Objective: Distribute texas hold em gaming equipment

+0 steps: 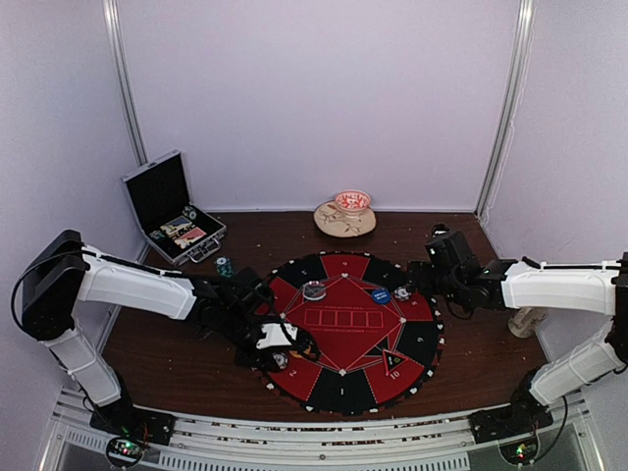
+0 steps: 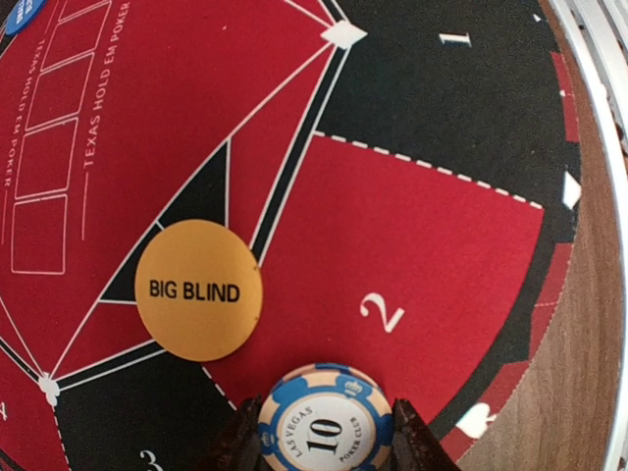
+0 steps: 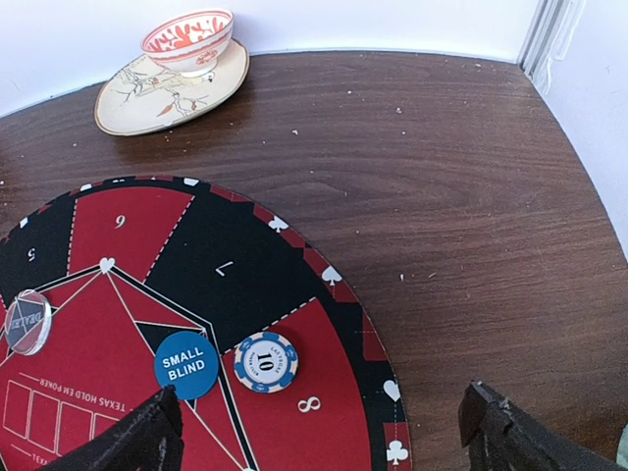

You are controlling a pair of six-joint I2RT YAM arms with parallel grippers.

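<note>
In the left wrist view my left gripper is shut on a blue-and-tan 10 chip [image 2: 325, 432], over the red sector marked 2. The yellow BIG BLIND disc [image 2: 199, 290] lies beside that sector, toward the mat's centre. My right gripper stands open above the mat's right side, nothing between its fingers. Ahead of it lie the blue SMALL BLIND disc [image 3: 186, 365] and a blue-and-white 10 chip [image 3: 265, 362] in sector 8. A clear DEALER disc [image 3: 28, 323] rests farther left. The round red-and-black mat [image 1: 343, 339] fills the table's middle.
An open case [image 1: 182, 226] with cards stands back left, chips [image 1: 224, 266] near it. A bowl [image 1: 352, 201] sits on a plate [image 1: 343, 223] at the back. A black triangular piece [image 1: 392, 360] lies by sector 10. Bare wood is free at back right.
</note>
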